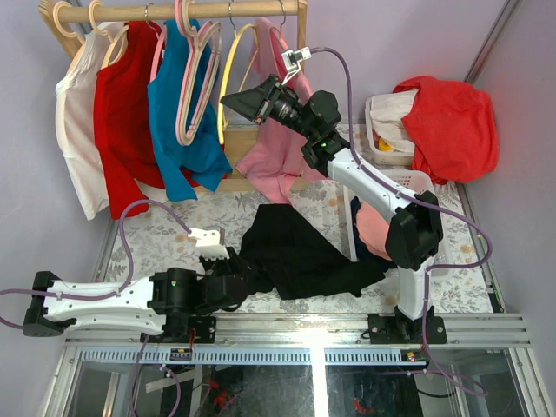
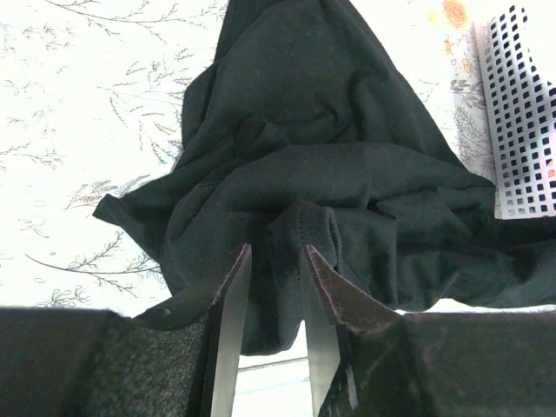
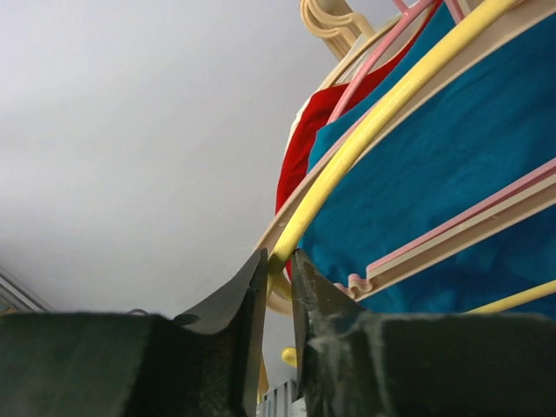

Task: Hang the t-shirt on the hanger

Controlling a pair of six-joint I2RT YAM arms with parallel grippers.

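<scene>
A black t-shirt (image 1: 304, 261) lies crumpled on the table, also filling the left wrist view (image 2: 321, 130). My left gripper is over it at the lower left of the table, its fingers a little apart. My right gripper (image 1: 234, 104) is up at the rail, at a yellow hanger (image 1: 229, 61), whose bar (image 3: 365, 139) runs between or just at the fingertips in the right wrist view; the fingers look close around it, though whether they grip it is unclear.
A wooden rail (image 1: 130, 12) holds white, red, blue and pink garments and spare hangers. A white basket (image 1: 413, 182) with clothes stands right of the black shirt, another bin (image 1: 382, 152) with a red garment behind it.
</scene>
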